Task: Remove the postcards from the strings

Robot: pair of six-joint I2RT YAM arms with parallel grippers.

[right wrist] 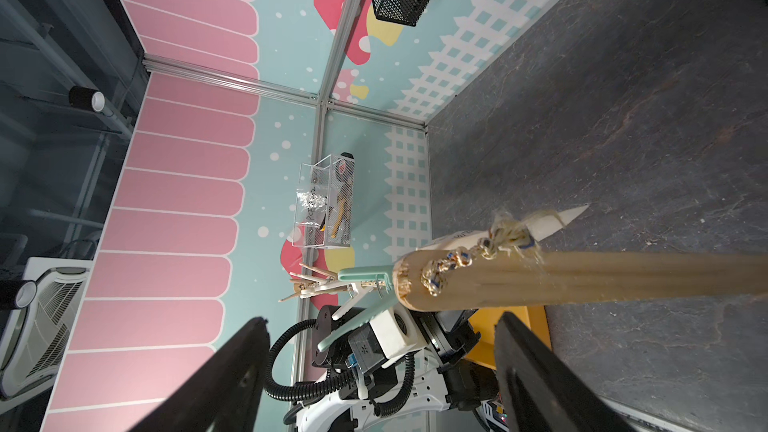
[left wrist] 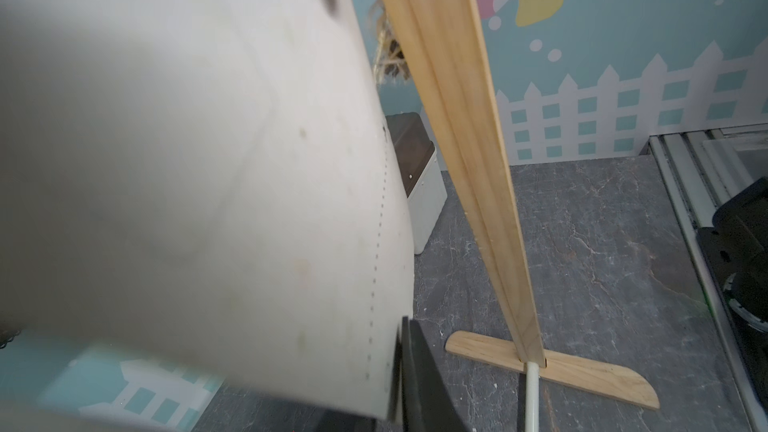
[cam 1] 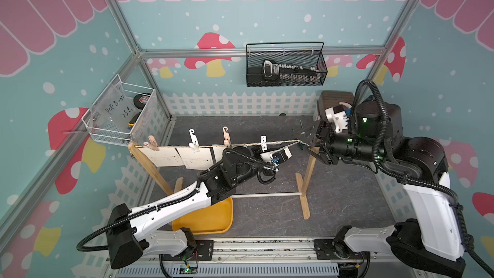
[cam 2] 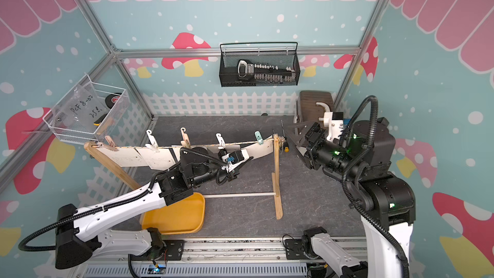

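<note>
Several white postcards hang in a row on the string, among them one at the left (cam 2: 128,157) and the rightmost one (cam 2: 262,147), under a mint-green clip (cam 2: 258,137). My left gripper (cam 2: 248,158) is at the lower part of the rightmost postcard. In the left wrist view that card (left wrist: 240,152) fills the left side, a dark finger (left wrist: 424,384) lies at its lower edge, and the grip itself is hidden. My right gripper, fingers spread, points at the right post's top from the right; the green clip (right wrist: 364,274) appears between its fingers, untouched.
A wooden post (cam 2: 276,175) carries the string's right end. Other clips, such as a white one (cam 2: 150,139), sit further left. A yellow tray (cam 2: 177,216) lies below the row. A brown-lidded case (cam 2: 314,107) stands behind the right arm.
</note>
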